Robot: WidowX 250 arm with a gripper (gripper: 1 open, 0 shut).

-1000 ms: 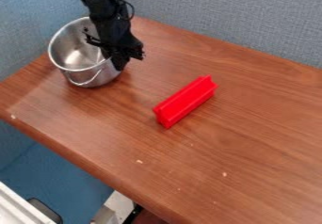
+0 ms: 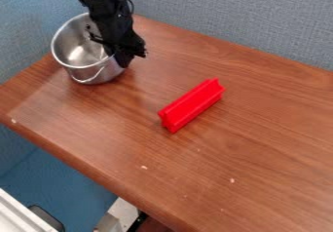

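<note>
A shiny metal pot (image 2: pixel 81 67) with a wire handle stands at the back left of the wooden table. My black gripper (image 2: pixel 128 57) is low over the pot's right side, at its rim; its fingers are dark and small, and I cannot make out whether anything is between them. A red, elongated block (image 2: pixel 192 105) lies diagonally on the table, to the right of the pot and apart from it.
Grey-blue padded walls (image 2: pixel 235 12) border the table at the back and left. The right and front of the table are clear. A white object (image 2: pixel 16 219) is at the lower left, off the table.
My gripper has shifted slightly left and up over the last moment, after a small move right. The pot has shifted slightly back, and the red block looks about the same.
</note>
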